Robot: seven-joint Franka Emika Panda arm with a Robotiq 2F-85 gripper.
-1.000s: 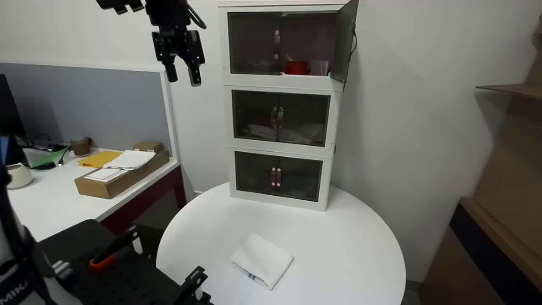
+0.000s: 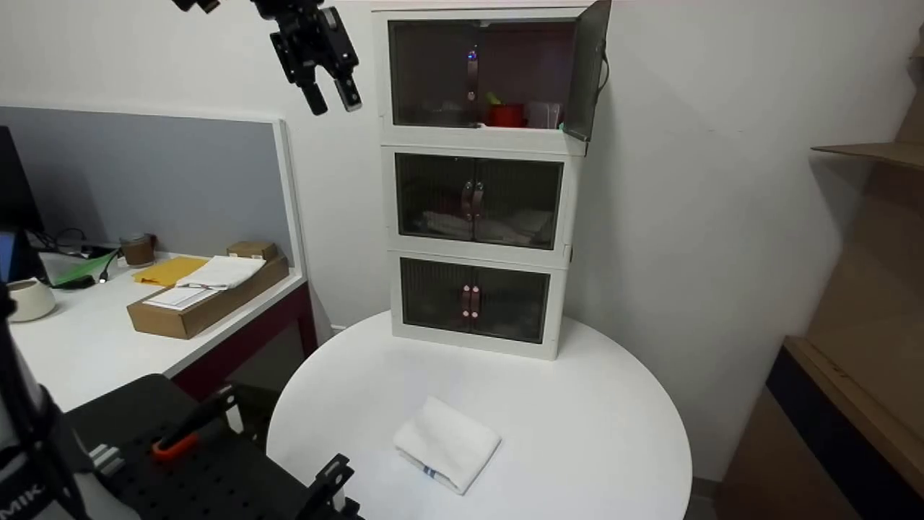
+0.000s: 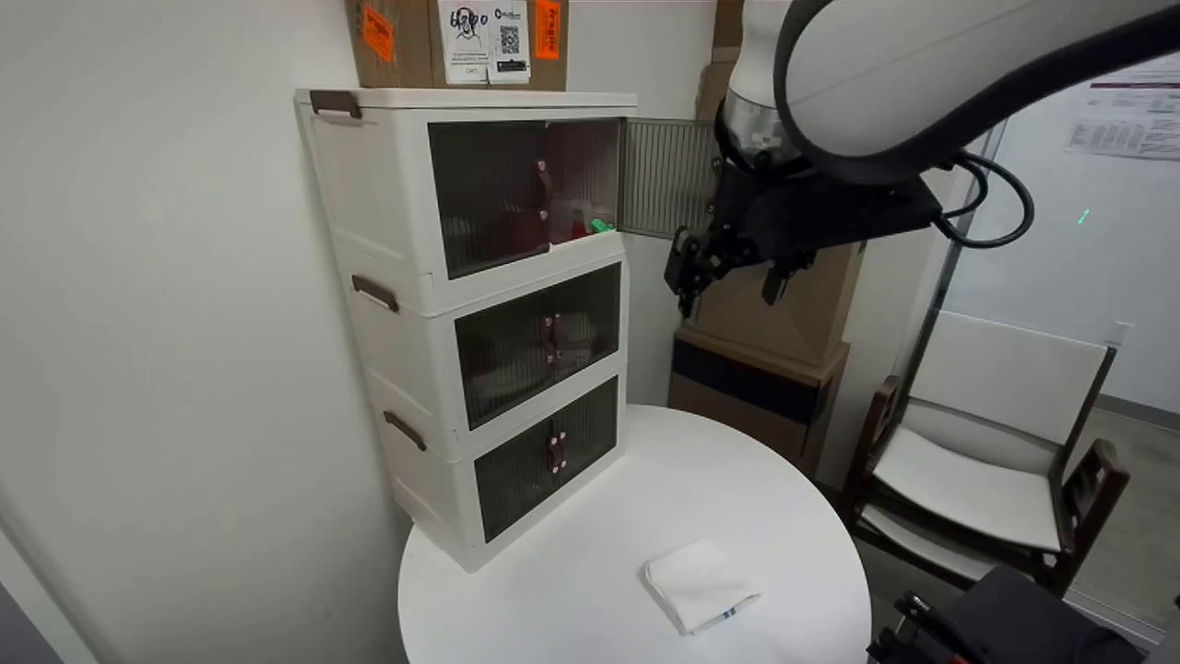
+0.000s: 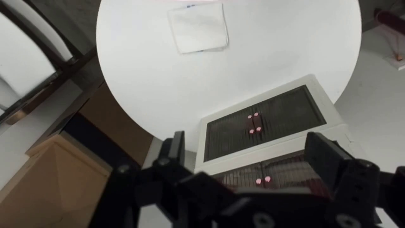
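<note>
My gripper (image 2: 335,101) is open and empty, high up and to the left of the cabinet in exterior view 1. In the wrist view its two dark fingers (image 4: 176,146) stand wide apart. The white three-tier cabinet (image 2: 564,260) rests on the round table. Its top right door (image 2: 587,74) is swung open, while the top left door (image 2: 433,74) is closed, as are the two lower tiers. Inside the top tier are a red container (image 2: 507,115) and a clear cup (image 2: 543,114). A folded white towel (image 2: 447,443) with blue stripes lies flat on the table.
The round white table (image 2: 598,416) is bare around the towel. At the left a desk (image 2: 52,360) carries a cardboard box (image 2: 186,321). Cardboard boxes (image 3: 774,310) stand beyond the table in exterior view 2, with a chair (image 3: 973,476) to their right.
In exterior view 1 my gripper has shifted slightly up and to the right, and its tilt has changed. The cabinet, its open door and the towel have stayed put.
</note>
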